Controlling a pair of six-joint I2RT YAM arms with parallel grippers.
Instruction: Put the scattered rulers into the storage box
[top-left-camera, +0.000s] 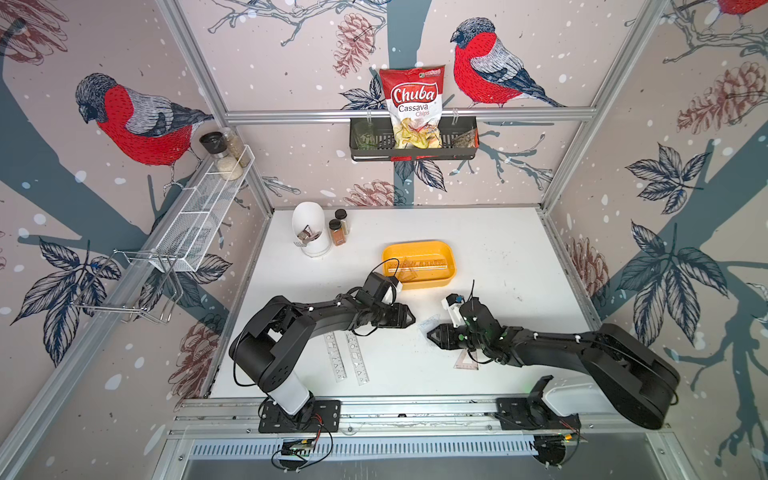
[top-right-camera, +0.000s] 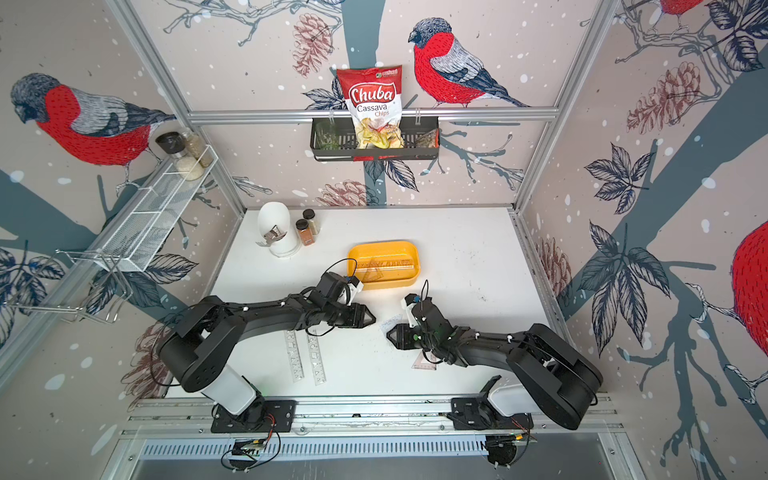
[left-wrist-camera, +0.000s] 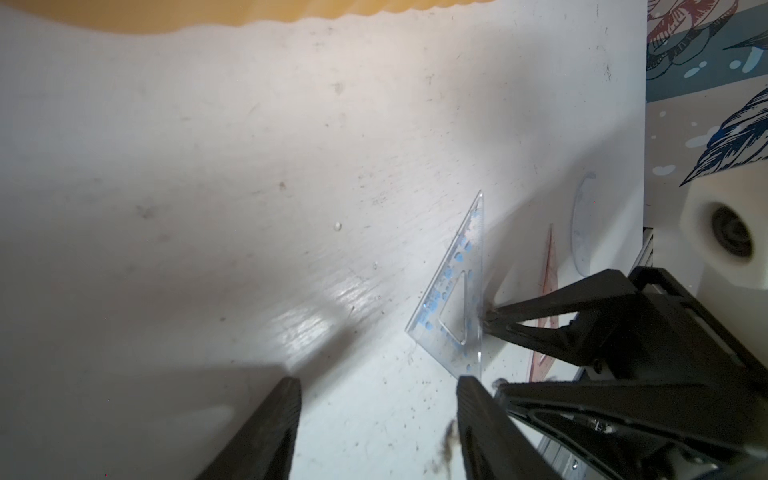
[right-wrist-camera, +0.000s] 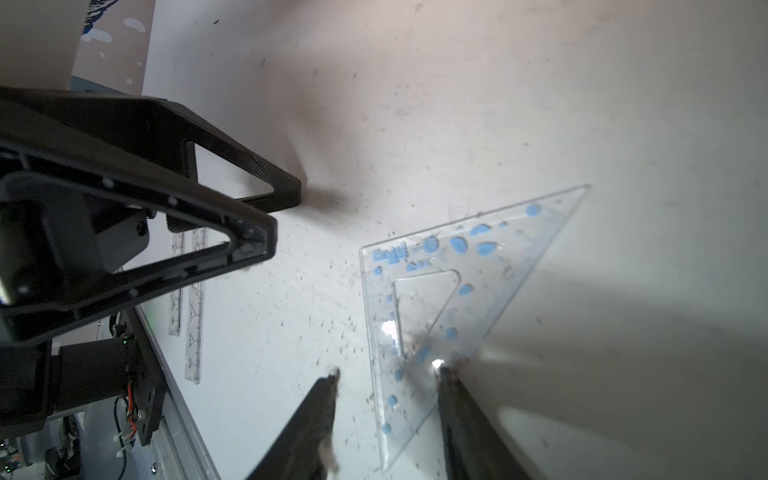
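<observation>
A clear set square with blue marks (right-wrist-camera: 480, 232) lies on the table in the right wrist view. My right gripper is open above its near corner, which shows between the fingers. My left gripper stands partly open over bare table, nothing between its fingers, to the left of the set square. Two clear straight rulers (top-left-camera: 357, 358) lie at front left. A pink set square (top-left-camera: 465, 362) is partly under the right arm; beyond it in the left wrist view lies a clear curved piece (left-wrist-camera: 577, 224). The yellow box (top-left-camera: 428, 281) holds some rulers.
At the back left stand a white holder (top-left-camera: 316, 246) and two spice jars (top-left-camera: 337, 233). Both grippers are close together at mid-table, in front of the box. The table's back right is clear.
</observation>
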